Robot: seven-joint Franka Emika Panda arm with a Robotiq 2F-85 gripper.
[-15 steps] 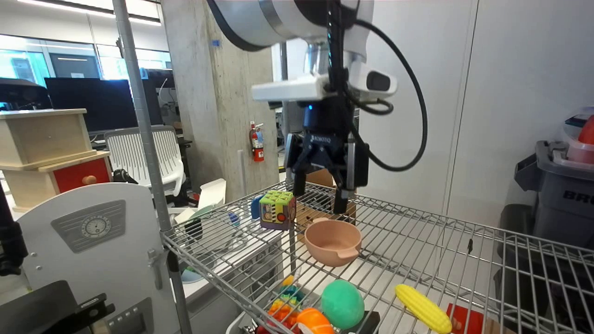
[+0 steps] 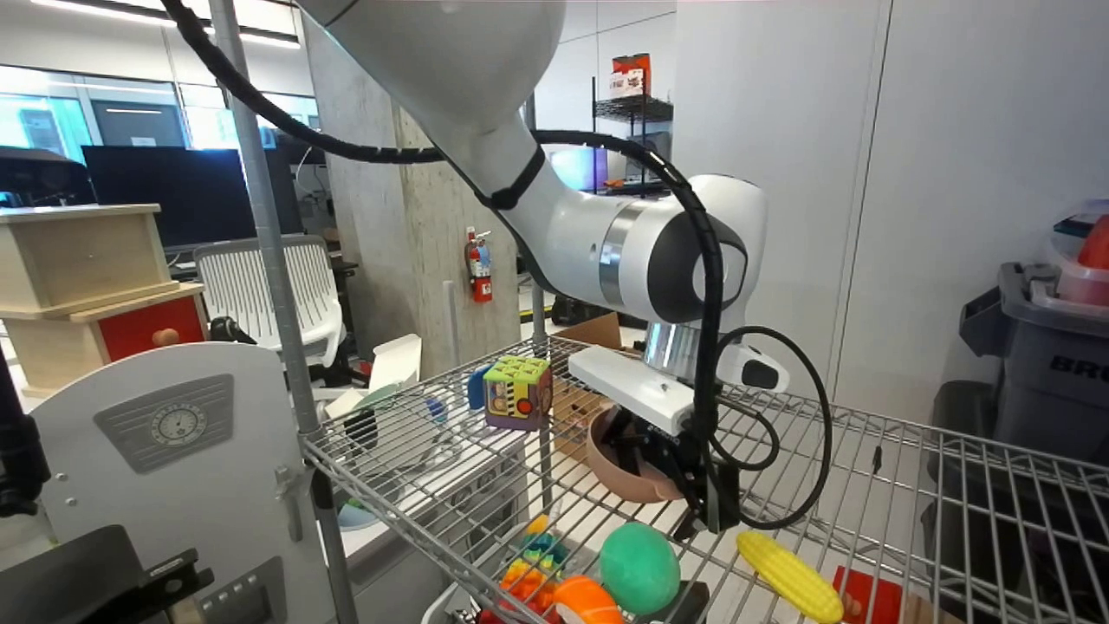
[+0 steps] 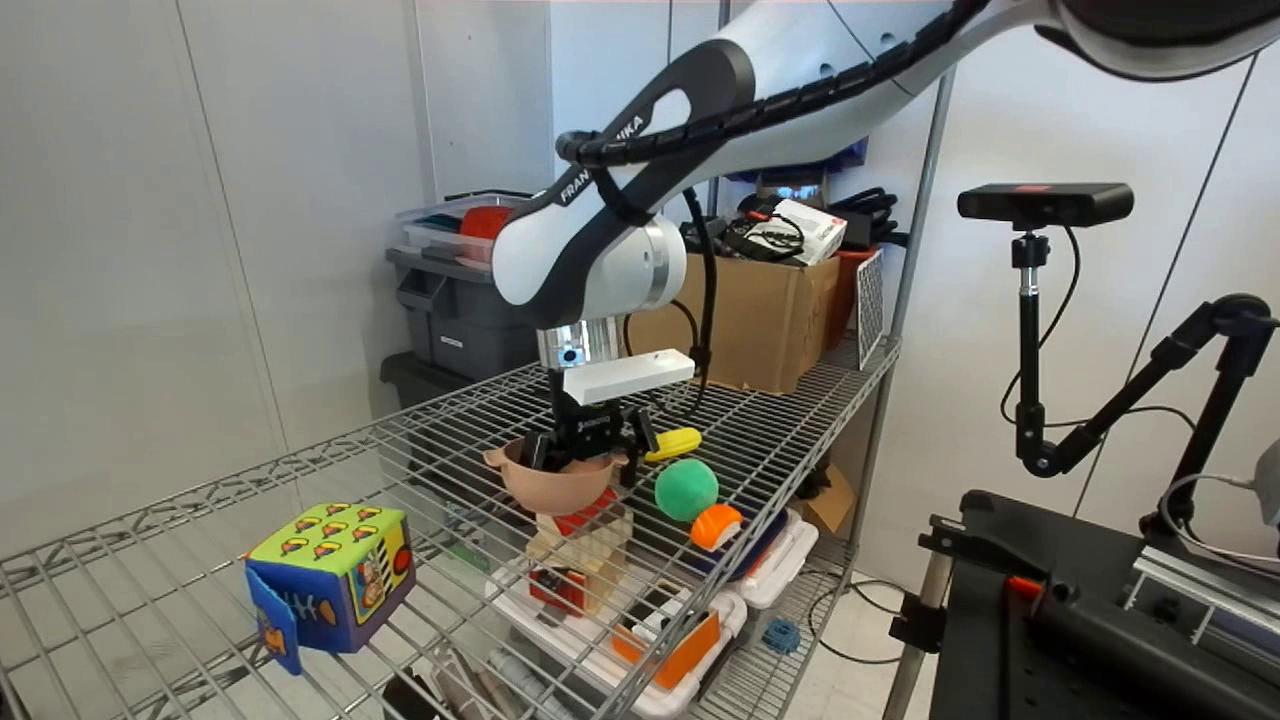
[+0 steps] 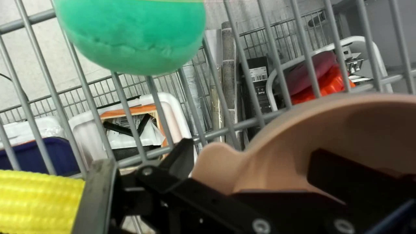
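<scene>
My gripper is low over the pink bowl, its fingers spread apart. One finger reaches down inside the bowl and the other hangs outside, beyond the wall with the small handle. In the wrist view, the bowl fills the lower right, and the outer finger lies between it and the yellow corn. Both exterior views show the bowl upright on the wire shelf. A green ball sits nearby, with an orange ball beside it.
A colourful cloth cube stands on the shelf away from the bowl. Towards the far end is a large cardboard box. Bins lie below the wire rack. Bare wire surrounds much of the bowl.
The arm has come down and to the right in exterior view 1, tilting, from above the bowl to straddling its wall. The balls, corn and cube have stayed put.
</scene>
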